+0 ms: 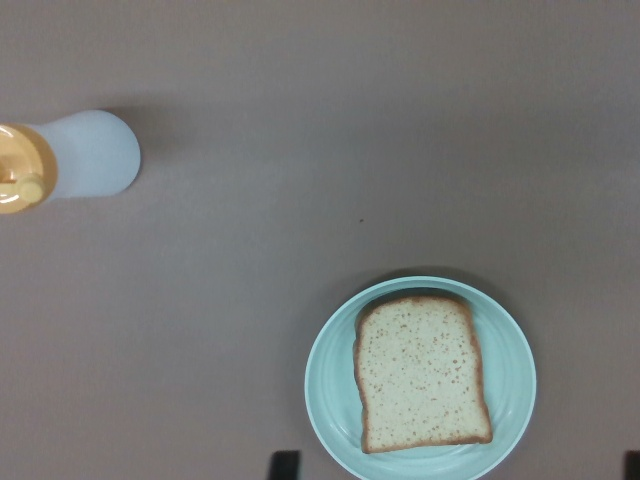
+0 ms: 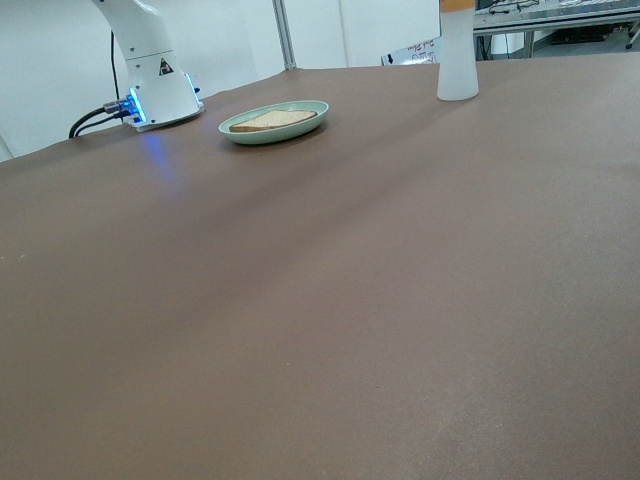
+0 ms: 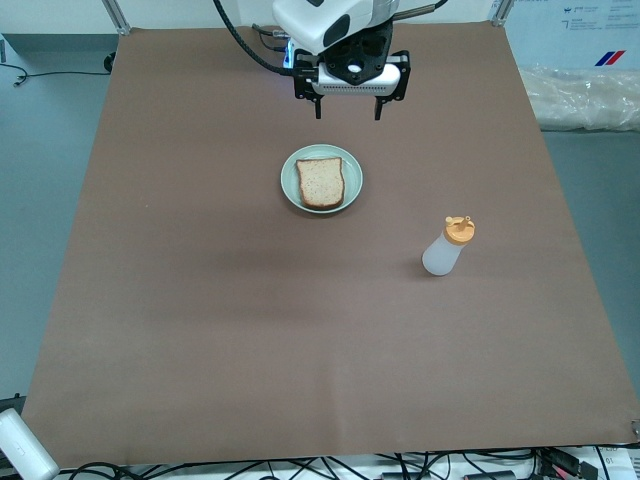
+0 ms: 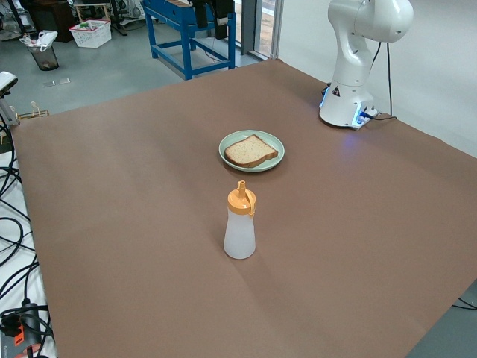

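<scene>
A slice of bread lies on a pale green plate near the middle of the brown table; the wrist view shows the bread on the plate low in view. A squeeze bottle with an orange cap stands apart from the plate, to its right in the left camera view. My gripper hangs above the table's far part, beyond the plate, its two fingers spread wide with nothing visible between them.
The brown table is otherwise bare, with wide free room round plate and bottle. Cables run beyond its edge at the bottom of the left camera view.
</scene>
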